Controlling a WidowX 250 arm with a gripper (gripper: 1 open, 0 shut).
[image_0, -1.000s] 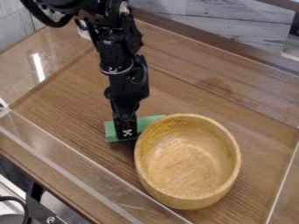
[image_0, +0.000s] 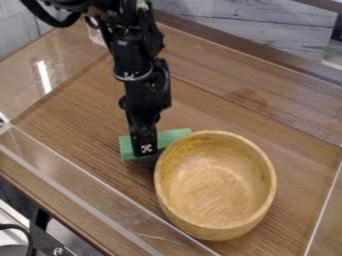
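Observation:
My black gripper (image_0: 144, 140) reaches down from the top center, its fingers low against a mint-green flat block or cloth (image_0: 175, 135), apparently shut on it. The green thing lies on the wooden table just left of a tan round bowl (image_0: 215, 190), its right part behind or against the bowl's rim. The fingertips are dark and partly hard to make out.
The wooden table (image_0: 267, 100) is clear behind and to the right. A white marbled wall runs along the back right. A black cable lies at the lower left edge.
My gripper and the green thing have shifted very slightly; the bowl stays in place.

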